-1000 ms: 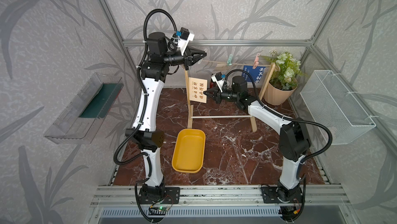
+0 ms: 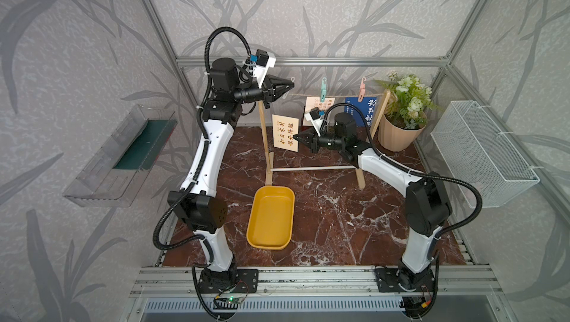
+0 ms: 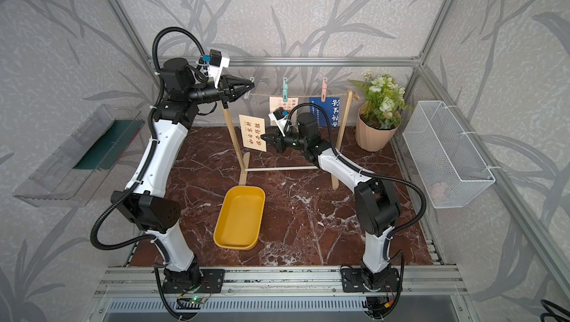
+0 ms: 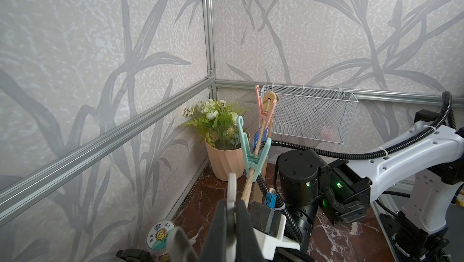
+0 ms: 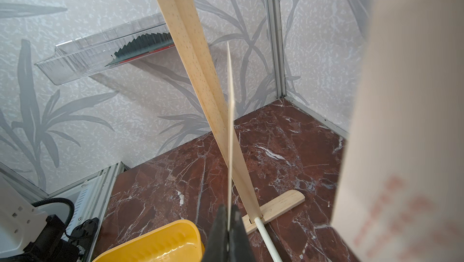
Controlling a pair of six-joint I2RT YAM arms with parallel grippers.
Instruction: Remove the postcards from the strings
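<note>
A cream postcard with dark writing is held below the string, my right gripper shut on its right edge. In the right wrist view this card is edge-on between the fingers. Up at the string's left end, my left gripper is shut on a pale clothespin; whether it still grips the string cannot be told. Another cream postcard hangs under a mint clothespin, partly behind the right arm. A blue postcard hangs under a pink clothespin.
A yellow tray lies in front of the wooden rack. At the right stand a flower pot and a white wire basket. A clear bin hangs at the left. The front-middle table is bare.
My left gripper has lowered slightly. The rack and its hanging cards have shifted a little to the left, and the mint-pinned card shows more. The right gripper keeps its card nearly in place.
</note>
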